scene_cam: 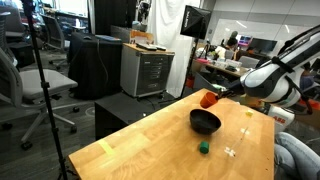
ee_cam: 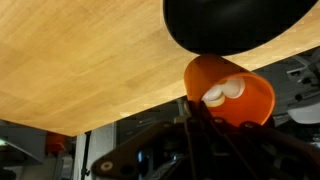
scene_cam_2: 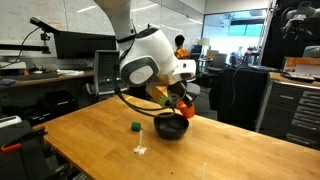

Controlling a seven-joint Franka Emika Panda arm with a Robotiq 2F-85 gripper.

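Observation:
An orange cup (ee_cam: 233,88) is tilted beside the rim of a black bowl (ee_cam: 225,22), with a few whitish pieces (ee_cam: 225,92) inside it. My gripper is shut on the cup's near wall. In exterior view 1, the orange cup (scene_cam: 209,100) hangs above the far side of the black bowl (scene_cam: 205,122), which stands on the wooden table. From exterior view 2, the bowl (scene_cam_2: 170,127) sits in front of the cup (scene_cam_2: 186,109), just under the gripper. The inside of the bowl looks empty.
A small green object (scene_cam: 204,147) lies on the table near the bowl. Farther right are a small yellow item (scene_cam: 249,114) and a whitish one (scene_cam: 230,153). The table's left part (scene_cam: 130,150) is bare. A black case (scene_cam: 125,115) stands along its back edge.

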